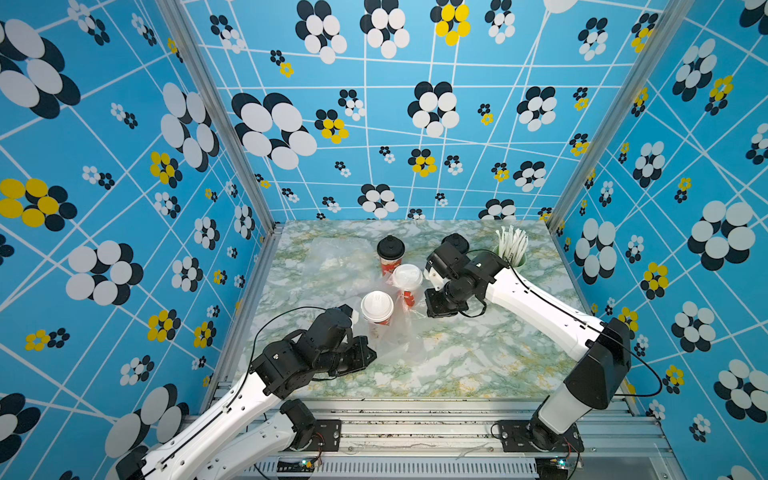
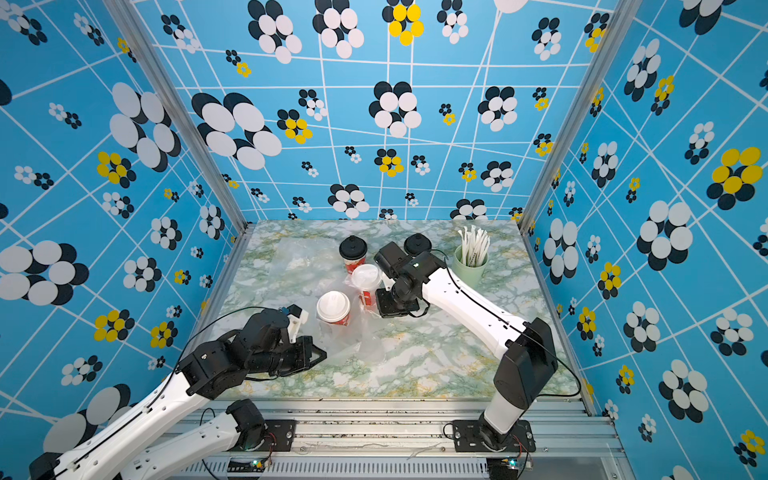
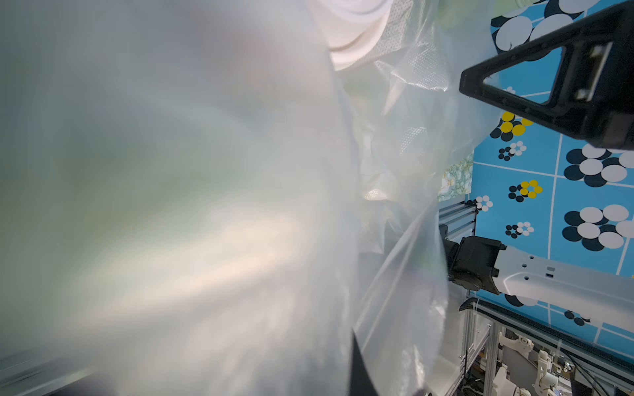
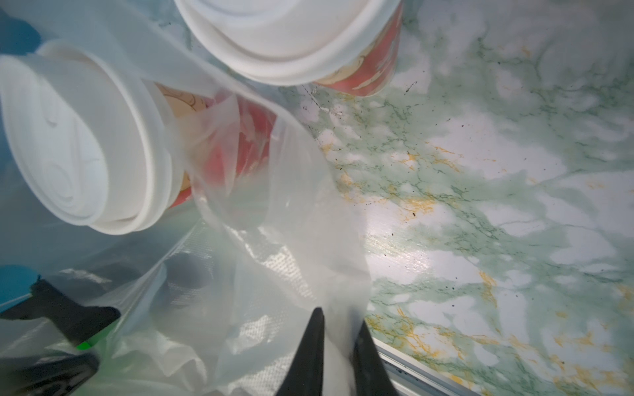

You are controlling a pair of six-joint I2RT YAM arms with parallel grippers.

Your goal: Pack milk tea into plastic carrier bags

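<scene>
Two red-bodied cups with white lids stand upright mid-table: the near cup [image 1: 377, 306] and the farther cup [image 1: 407, 277]. A thin translucent carrier bag [image 4: 277, 264] surrounds the near cup; in the right wrist view the other cup stands outside its edge. Left of the near cup, my left gripper [image 1: 370, 353] is shut on the bag's film, which covers most of the left wrist view; only a dark fingertip [image 3: 360, 373] shows. My right gripper stands part open beside the farther cup, bag film running between its fingers.
A black-lidded cup [image 1: 390, 252] stands behind the white-lidded ones, and another black lid [image 1: 455, 241] shows behind the right arm. A green holder of white straws [image 2: 470, 268] is at back right. Flat clear plastic [image 1: 336, 256] lies back left; the front right is clear.
</scene>
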